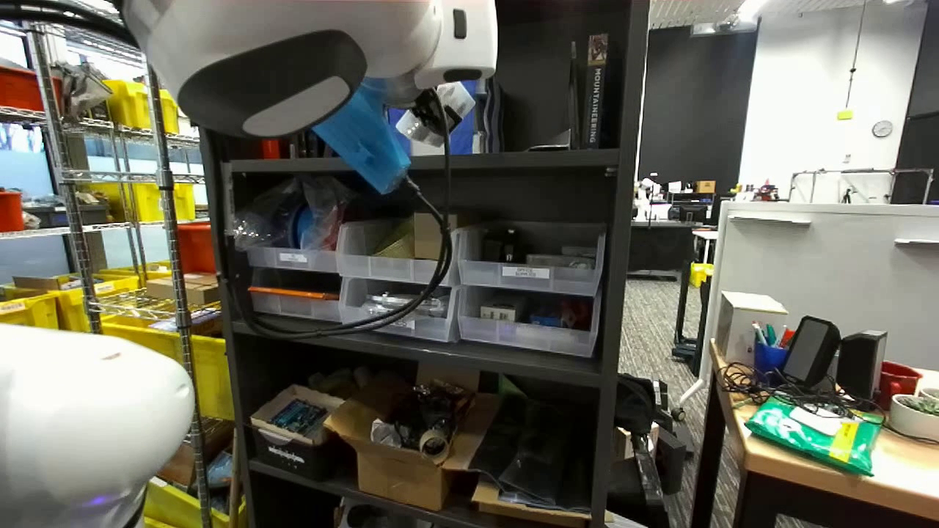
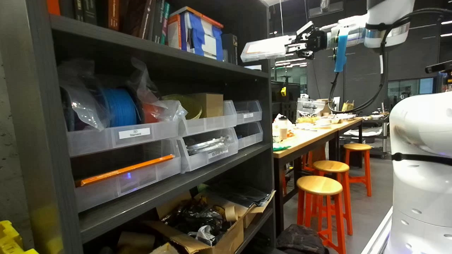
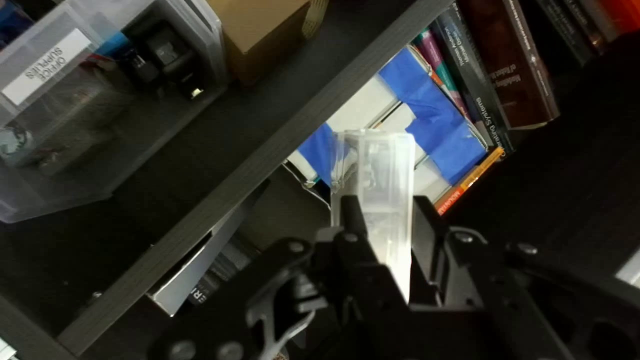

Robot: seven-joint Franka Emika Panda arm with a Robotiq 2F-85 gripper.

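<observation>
My gripper is shut on a clear plastic box [image 3: 384,174], whose far end points toward the top shelf in the wrist view. From the side, in exterior view 2, the box [image 2: 265,49] is held nearly level by the gripper [image 2: 292,46], just outside the bookcase at top-shelf height. Exterior view 1 shows only part of the box [image 1: 437,114], beneath the white arm. Behind it on the top shelf sits a blue-and-white taped box [image 2: 201,36]. Whether the clear box touches the shelf cannot be told.
The dark top shelf board [image 2: 161,48] runs below and close to the held box. Books [image 2: 140,19] stand at its left. Clear bins [image 1: 532,259] fill the shelf beneath. A black cable [image 1: 444,255] hangs from the arm. Room shows on the top shelf [image 1: 537,114] near the mountaineering book [image 1: 595,92].
</observation>
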